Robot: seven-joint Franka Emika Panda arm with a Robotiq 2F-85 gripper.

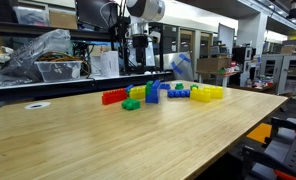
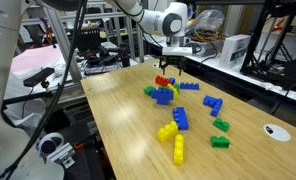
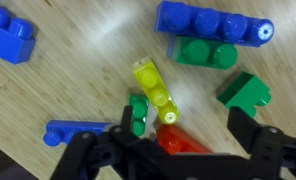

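Observation:
My gripper is open above the table, with nothing between its fingers. Below and ahead of it in the wrist view lies a narrow yellow brick (image 3: 155,90), touching or nearly touching a red brick (image 3: 183,141) partly hidden by the gripper. Close to its left is a small green brick (image 3: 138,113); a blue brick (image 3: 73,130) is farther left. Toward the upper right, a long blue brick (image 3: 213,22) adjoins a green one (image 3: 203,52). Another green brick (image 3: 246,92) rests near the right finger. In the second exterior view the gripper (image 2: 174,49) hangs over the far table end.
Loose bricks are spread over the table, including a yellow brick (image 2: 179,150) and a blue brick (image 2: 181,119) nearer the second camera. A white ring (image 1: 37,105) lies at the left. The front of the table (image 1: 118,140) is bare.

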